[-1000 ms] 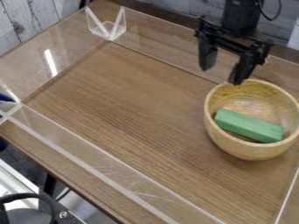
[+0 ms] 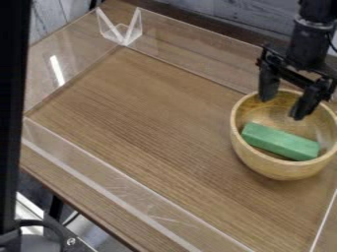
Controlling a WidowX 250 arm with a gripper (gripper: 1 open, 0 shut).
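My black gripper [image 2: 289, 98] is open at the right, its fingers pointing down into the upper part of a round tan bowl [image 2: 270, 169]. Inside the bowl a green block [image 2: 281, 142] lies along the lower part, below the fingertips. Nothing shows between the fingers.
A wooden table [image 2: 132, 128] fills most of the view, its middle and left clear. Clear strips run along its back and front-left edges, with a small white wire-like piece [image 2: 120, 30] at the back left. Dark equipment stands at the lower left corner.
My gripper has moved right and down, from above and behind the bowl to over its upper part. The bowl and block look unmoved.
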